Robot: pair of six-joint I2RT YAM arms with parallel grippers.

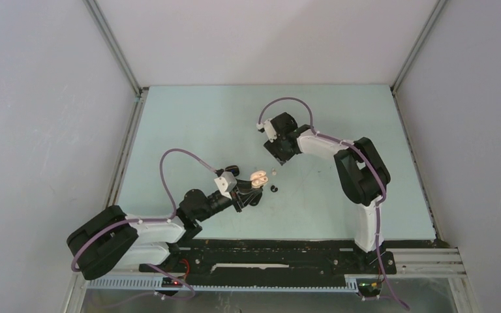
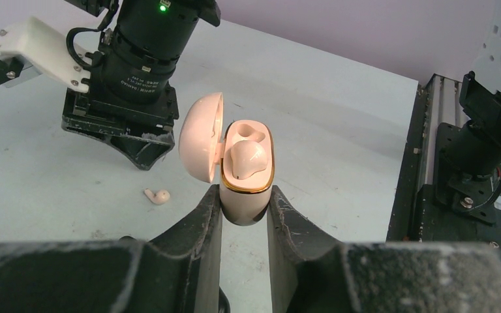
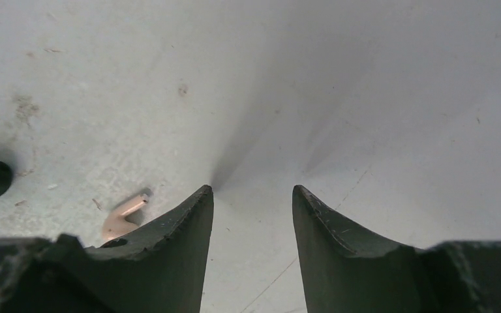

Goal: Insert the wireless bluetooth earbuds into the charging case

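My left gripper is shut on the pink charging case (image 2: pixel 242 205), held upright with lid open; one earbud shows in it, beside an empty-looking slot. A pink earbud (image 3: pixel 121 222) lies on the table, near the left finger of my right gripper in the right wrist view. That gripper stands part open above the table, nothing between its fingers. In the top view the loose earbud (image 1: pixel 274 172) is between the two arms.
A small dark object (image 1: pixel 274 188) lies below the pink earbud, and dark objects (image 1: pixel 231 170) lie by my left gripper. The right side and back of the table (image 1: pixel 209 111) are clear.
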